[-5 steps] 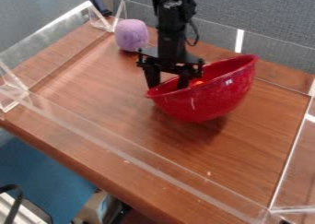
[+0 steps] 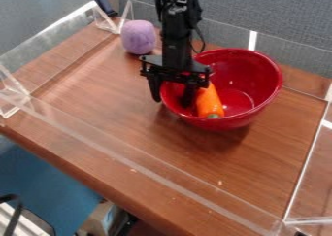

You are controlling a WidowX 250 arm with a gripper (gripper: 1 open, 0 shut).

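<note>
My black gripper (image 2: pixel 180 84) reaches down into a red bowl (image 2: pixel 255 84) at the right of the wooden table. An orange elongated object (image 2: pixel 209 107) lies in the bowl beside the fingers. The fingertips are dark and partly hidden at the bowl's left side, so whether they are open or shut on something is unclear.
A purple round object (image 2: pixel 139 37) sits at the back left. Clear low walls edge the wooden table (image 2: pixel 116 143), whose front and left are bare. A grey panel stands behind.
The bowl has gone from tilted to sitting flatter, showing more of its inside and the orange object. The gripper has shifted slightly.
</note>
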